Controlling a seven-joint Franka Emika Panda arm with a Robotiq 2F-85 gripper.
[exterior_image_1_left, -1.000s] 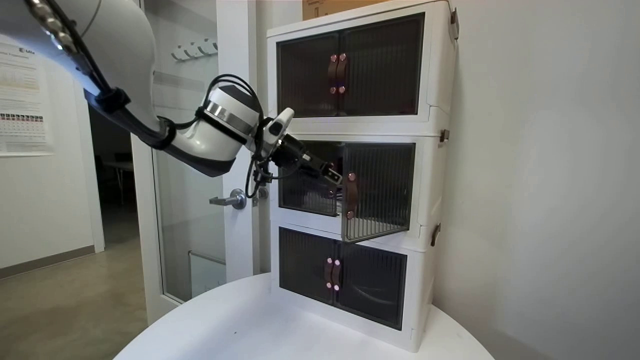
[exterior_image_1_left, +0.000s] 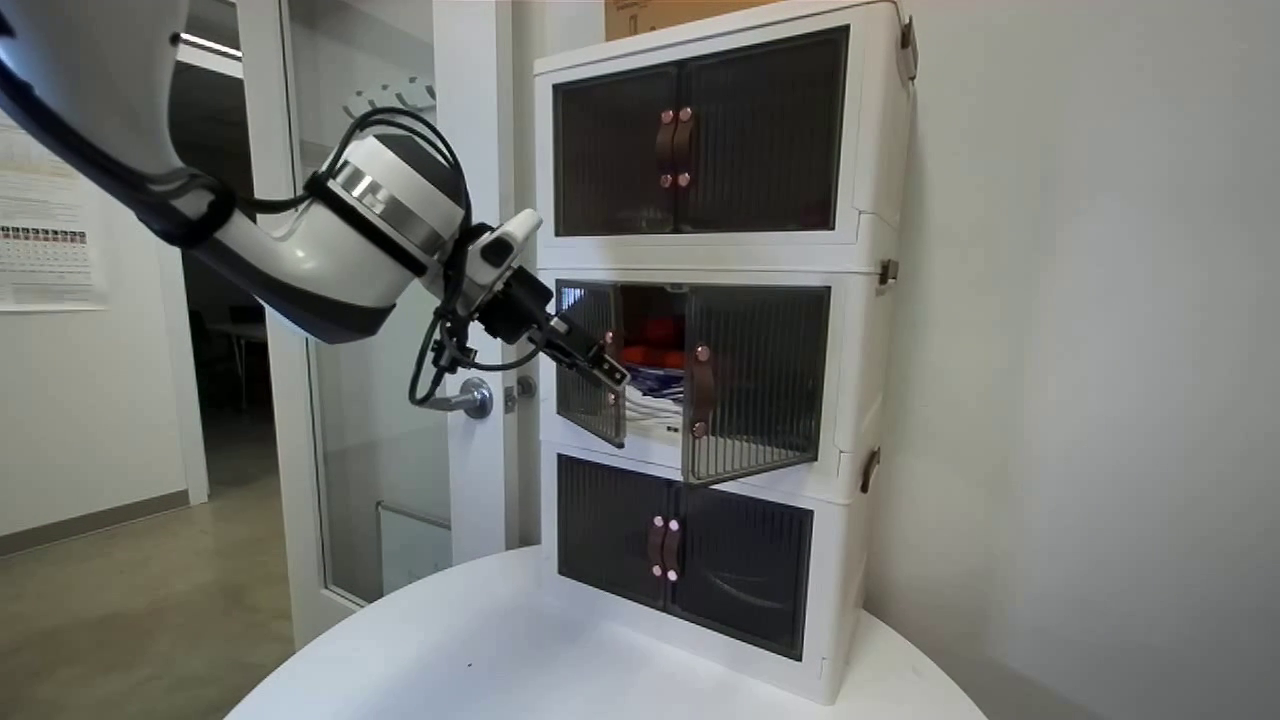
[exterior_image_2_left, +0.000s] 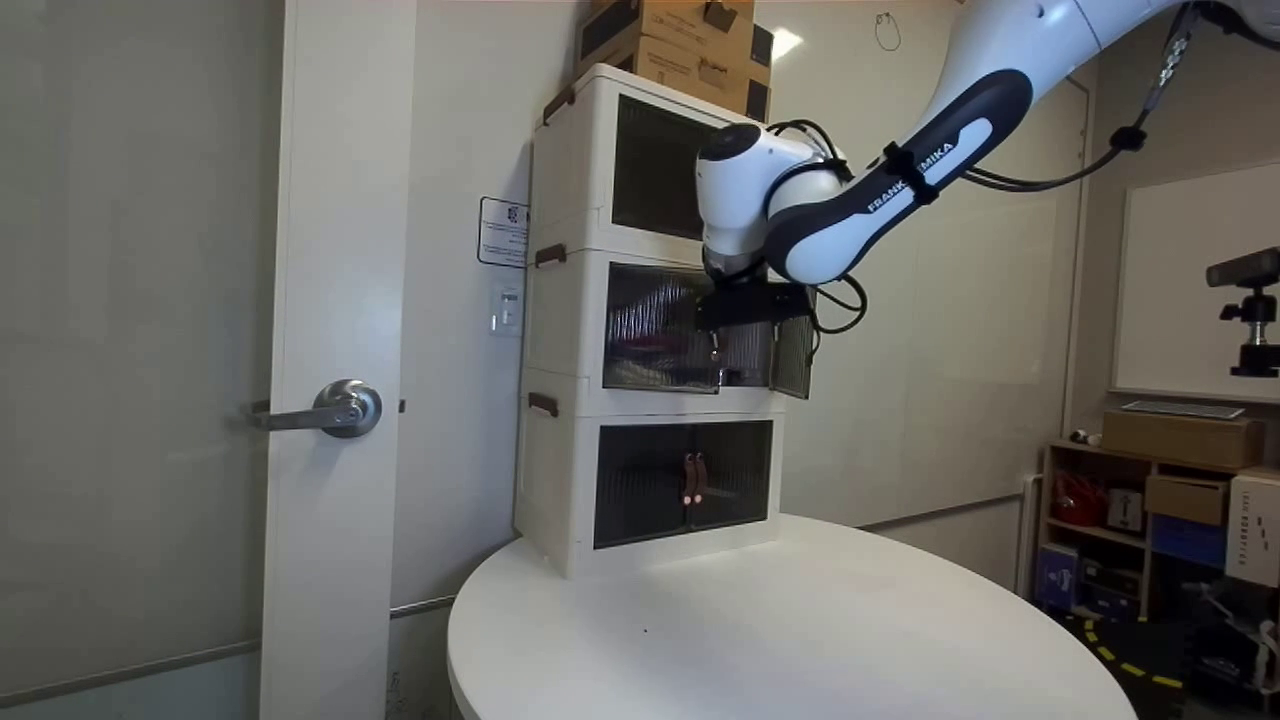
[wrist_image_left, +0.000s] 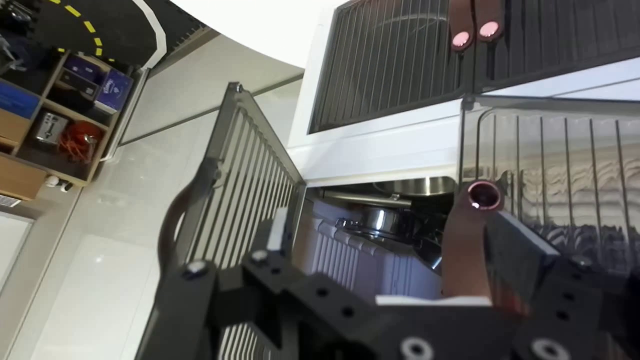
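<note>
A white three-tier cabinet (exterior_image_1_left: 845, 360) has tinted ribbed doors with brown strap handles. In its middle tier, the left door (exterior_image_1_left: 588, 390) is partly open and the right door (exterior_image_1_left: 758, 378) stands ajar outward. Between them, dark, red and white contents show. My gripper (exterior_image_1_left: 614, 372) is at the left door's free edge. From the wrist, my gripper is open, its fingers (wrist_image_left: 277, 229) wide apart, facing the gap. One finger overlaps the left door's handle strap (wrist_image_left: 465, 252); whether it is hooked behind the strap cannot be told. Shiny metal items (wrist_image_left: 384, 221) are visible inside.
The top-tier doors (exterior_image_1_left: 762, 132) and bottom-tier doors (exterior_image_1_left: 732, 558) are closed. A round white table (exterior_image_2_left: 768, 630) carries the cabinet, its front area bare. Cardboard boxes (exterior_image_2_left: 690, 54) sit on top. A room door (exterior_image_1_left: 477, 240) stands close behind the arm.
My gripper has moved left, away from the right door's edge. The middle tier's left door, nearly closed before, has swung outward, exposing the contents. The right door stays as it was.
</note>
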